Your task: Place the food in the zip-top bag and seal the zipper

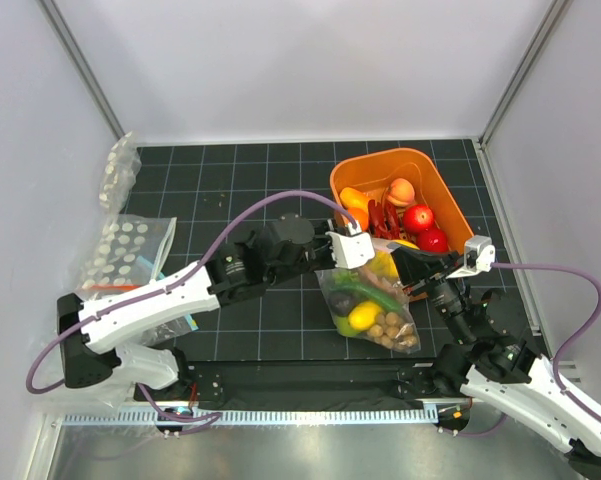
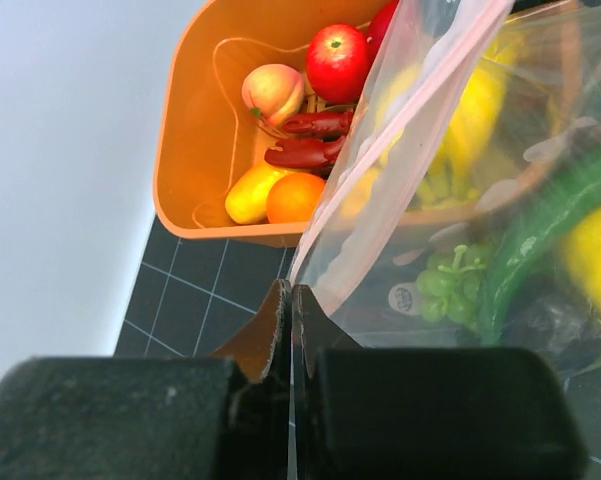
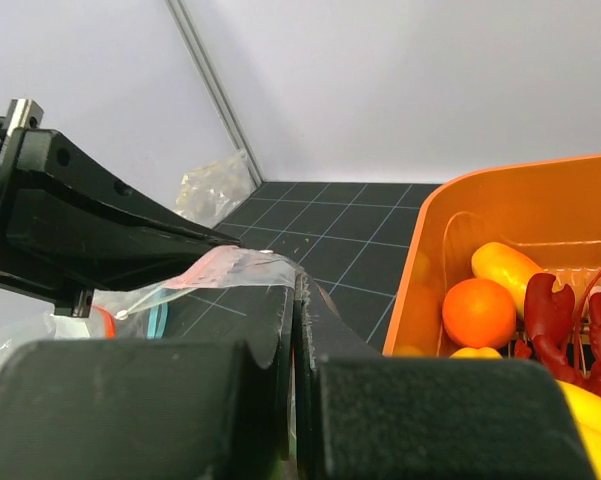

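The clear zip bag [image 1: 342, 283] stands before the orange bin with food inside: a lemon [image 1: 363, 316], a green cucumber [image 1: 378, 293], grapes [image 2: 458, 280] and several small brown pieces. Its pinkish zip strip [image 2: 410, 130] slants down to my left gripper, which is shut at one end of the bag's mouth; whether film lies between those fingers cannot be told. My right gripper is shut on the thin edge of the bag's mouth, and film stretches from it toward the left gripper. Seen from the top, the left arm hides part of the mouth.
Behind the bag, the orange bin [image 1: 440, 180] holds a tomato, a peach, an orange [image 3: 479, 312] and red claws. Other clear bags [image 1: 130, 245] lie at the left wall. Dark tiles [image 1: 240, 180] at the back centre are bare.
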